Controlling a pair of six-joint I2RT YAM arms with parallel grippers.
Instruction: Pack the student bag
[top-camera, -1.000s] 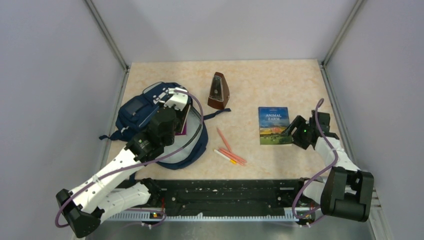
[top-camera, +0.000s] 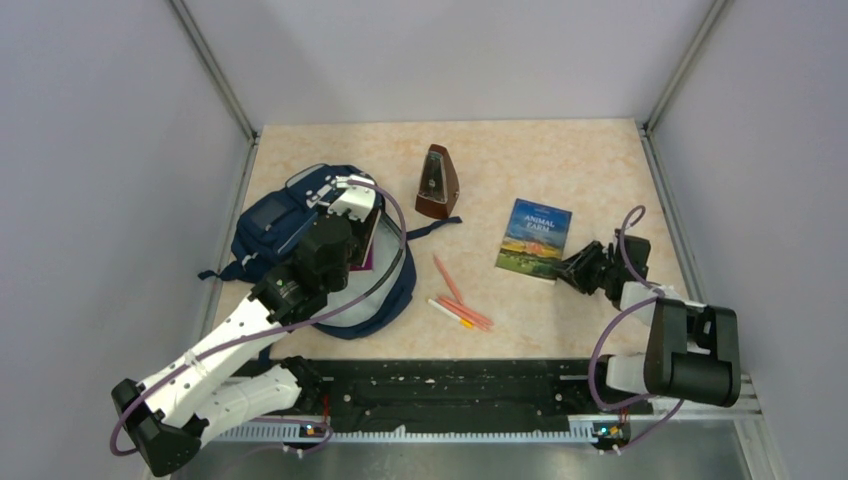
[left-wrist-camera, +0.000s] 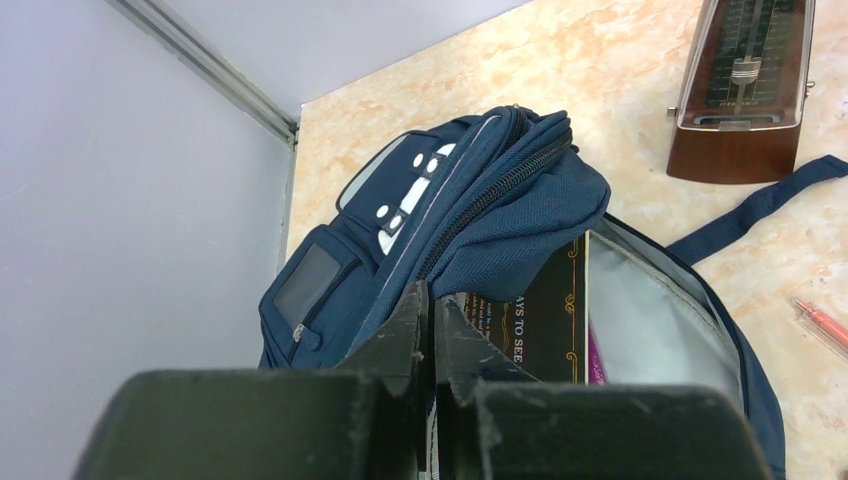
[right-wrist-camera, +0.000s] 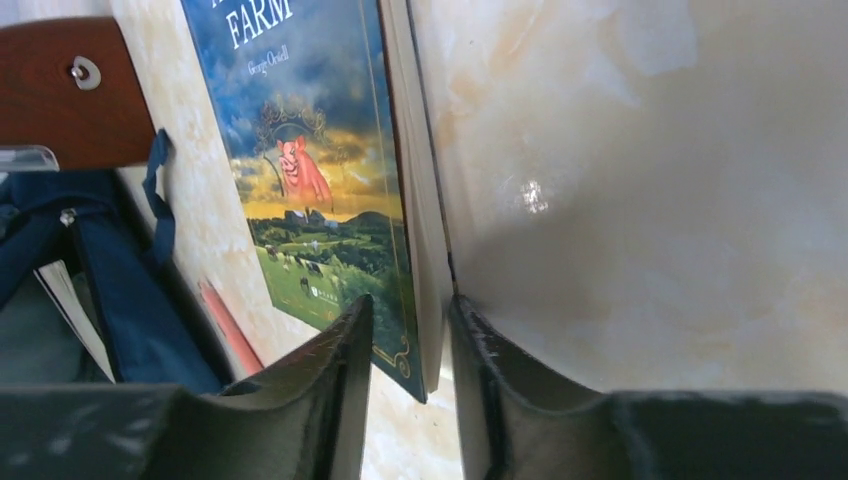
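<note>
The navy backpack (top-camera: 270, 220) lies open on the left, a black book (left-wrist-camera: 535, 330) and a purple item inside. My left gripper is shut over it, the edge of the bag's opening pinched between its fingers. The Animal Farm book (top-camera: 533, 235) lies flat on the right of the table. My right gripper is part open at the book's lower edge, one finger over the cover and the other by the page edge. Several pencils or pens (top-camera: 462, 312) lie between bag and book.
A wooden metronome (top-camera: 437, 185) stands at the back middle. The table (top-camera: 580, 150) is clear behind the book and in front of it. Walls border the left, right and back.
The Animal Farm book has slid to the left and turned slightly, with my right gripper moving left along with it. The left arm has stayed still.
</note>
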